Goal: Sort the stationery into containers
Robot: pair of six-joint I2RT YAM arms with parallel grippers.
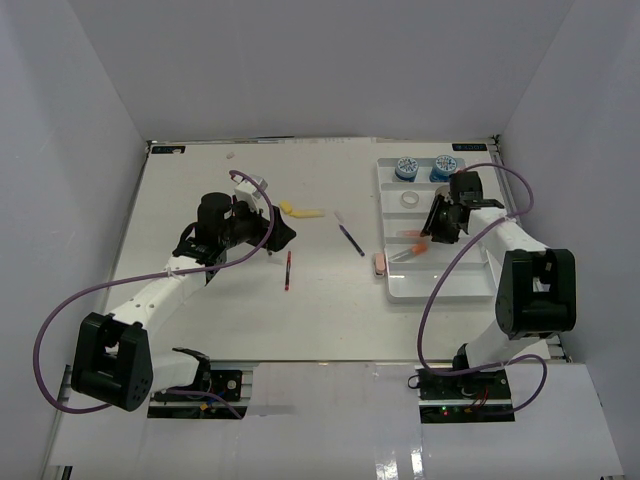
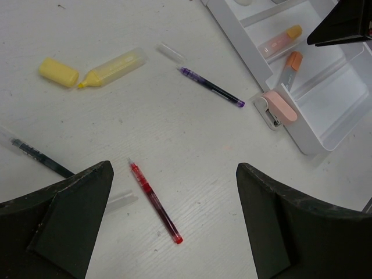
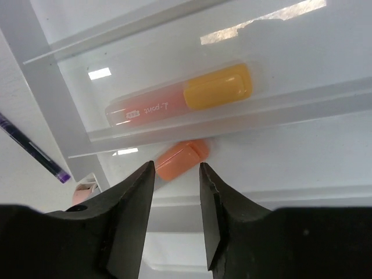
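Observation:
My left gripper is open over the table, near a red pen (image 2: 154,200), a dark pen (image 2: 40,157), a yellow highlighter (image 2: 113,70) and its cap (image 2: 58,72). A purple pen (image 2: 212,87) lies left of the white divided tray (image 1: 435,290). My right gripper is part open above the tray, fingers apart, over an orange-capped highlighter (image 3: 180,158) in one compartment; whether they touch it is unclear. A second highlighter (image 3: 174,96) lies in the neighbouring compartment. A pink stapler (image 2: 276,107) rests against the tray's left side.
Two blue round containers (image 1: 406,169) and a tape ring (image 1: 409,198) are in the tray's back compartments. A clear cap (image 2: 171,52) lies near the purple pen. The front middle of the table is clear.

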